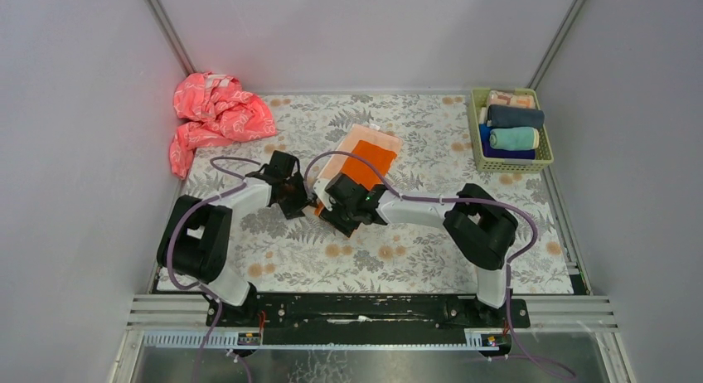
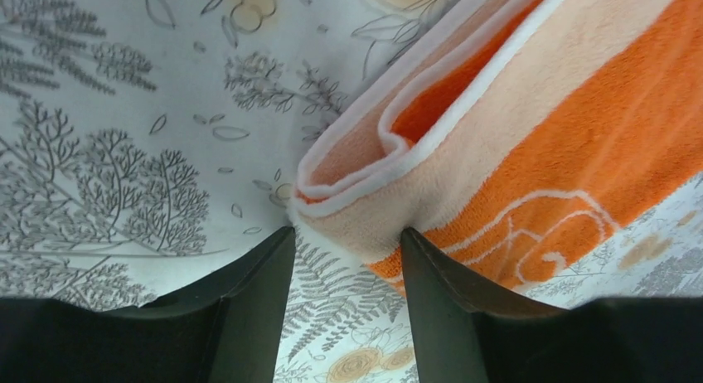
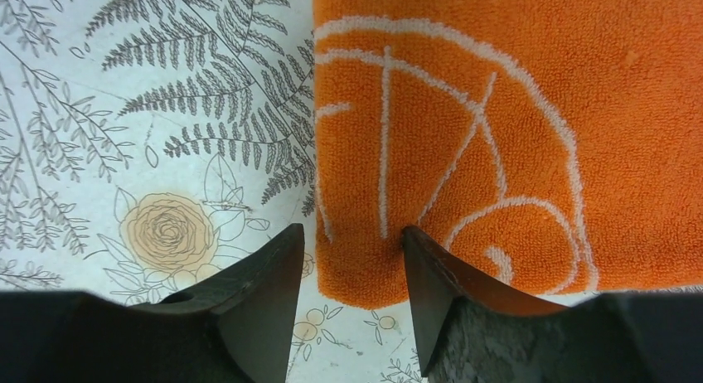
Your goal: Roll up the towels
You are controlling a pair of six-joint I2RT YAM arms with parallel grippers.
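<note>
A folded orange and peach towel lies slantwise on the table, its near end partly hidden by both arms in the top view. At one corner of its near end, my left gripper is open, with the layered, white-edged fold reaching between its fingers. By the other near corner stands my right gripper, part open and the orange corner running between its fingers. Neither wrist view shows the cloth pinched.
A pink patterned cloth lies heaped at the back left. At the back right a green basket holds several rolled towels. The front of the flowered table is clear.
</note>
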